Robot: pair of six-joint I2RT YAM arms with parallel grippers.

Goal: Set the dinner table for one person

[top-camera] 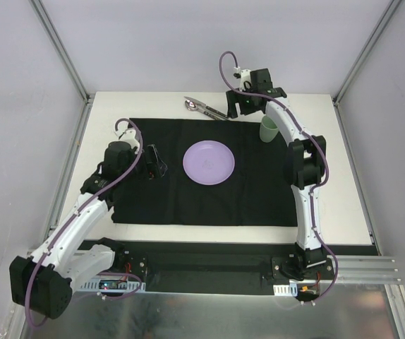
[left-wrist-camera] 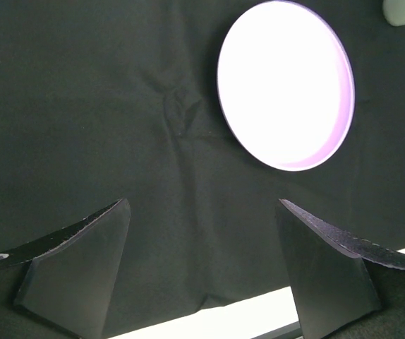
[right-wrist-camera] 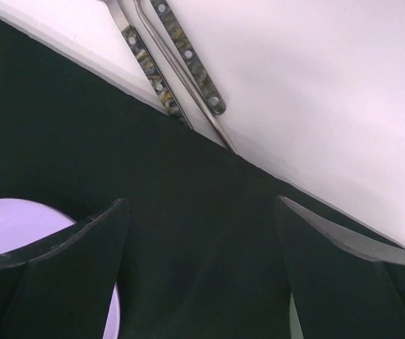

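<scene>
The purple plate lies on the black mat. A green cup stands at the mat's back right, partly under the right arm. Behind the mat lie a knife and other silver cutlery, whose handles also show in the right wrist view. My right gripper is open just right of the cutlery, above the back edge of the mat, with nothing between its fingers. My left gripper hangs open over the mat's left part, left of the plate, empty.
A white table borders the mat, with walls and rails around it. The front and right of the mat are otherwise clear.
</scene>
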